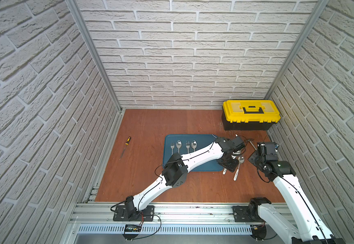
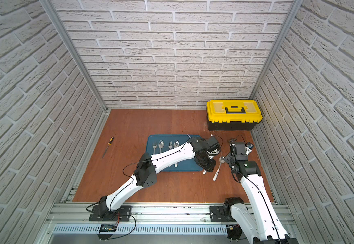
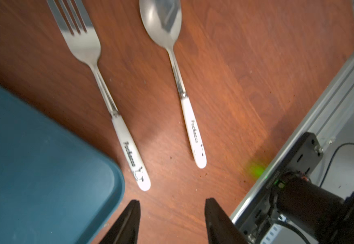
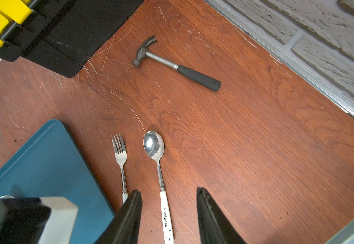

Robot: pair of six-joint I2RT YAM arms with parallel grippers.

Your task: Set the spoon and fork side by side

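A fork (image 3: pixel 85 46) and a spoon (image 3: pixel 192 130), both with white printed handles, lie on the brown table just right of the blue tray. They are roughly parallel, heads pointing the same way, with bare table between them. My left gripper hangs open above the handle ends and touches neither. In the top left view the left arm hides most of the fork, while the spoon (image 1: pixel 237 171) shows clearly. Open and empty, my right gripper is over the table to the right of the spoon. The right wrist view shows the fork (image 4: pixel 121 158) and spoon (image 4: pixel 154 144) apart.
The blue tray (image 1: pixel 203 166) holds several forks and spoons, partly covered by the left arm. A hammer (image 4: pixel 177 65) lies beyond the cutlery, near a yellow-lidded toolbox (image 1: pixel 251 110). A screwdriver (image 1: pixel 125 145) is far left. The front middle of the table is clear.
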